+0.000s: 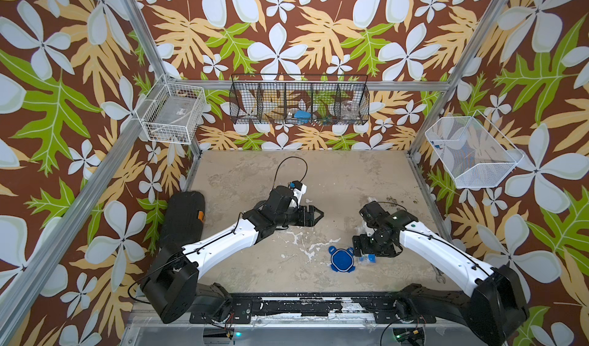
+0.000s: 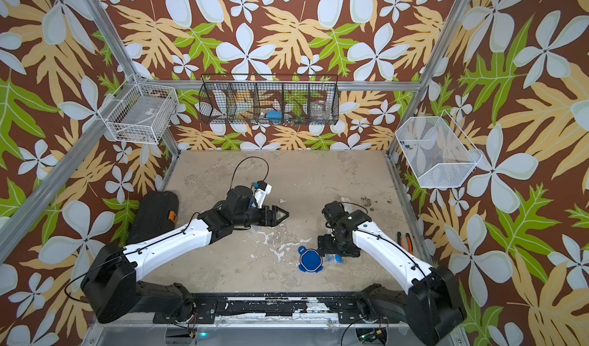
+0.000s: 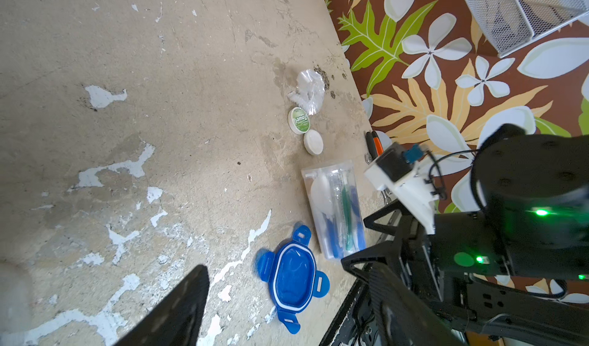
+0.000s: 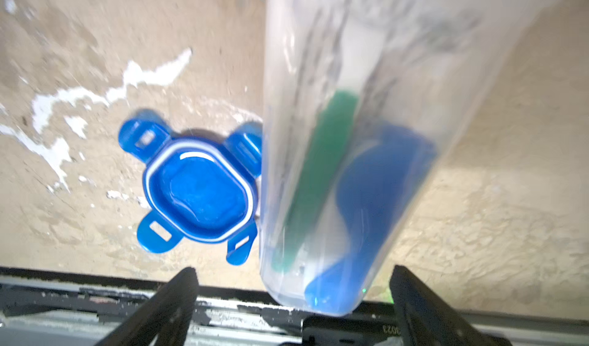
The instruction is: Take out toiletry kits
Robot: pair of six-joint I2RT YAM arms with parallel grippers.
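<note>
A clear plastic toiletry case (image 3: pixel 334 211) with a green stick and a blue item inside lies on the table at the right of the left wrist view. It fills the middle of the right wrist view, where the green stick (image 4: pixel 325 161) and blue item (image 4: pixel 380 186) show through its wall. My right gripper is open, its fingers spread to either side of the case's near end; contact cannot be told. Over the table's middle, my left gripper (image 1: pixel 316 215) stands open and empty, clear of the case.
A blue lid with side tabs (image 3: pixel 294 275) lies left of the case. Beyond are a green-labelled tin (image 3: pixel 299 120), a white cap (image 3: pixel 313 142) and crumpled plastic (image 3: pixel 308 91). Wire baskets (image 1: pixel 298 103) hang on the back wall. The table's far left has a black case on it.
</note>
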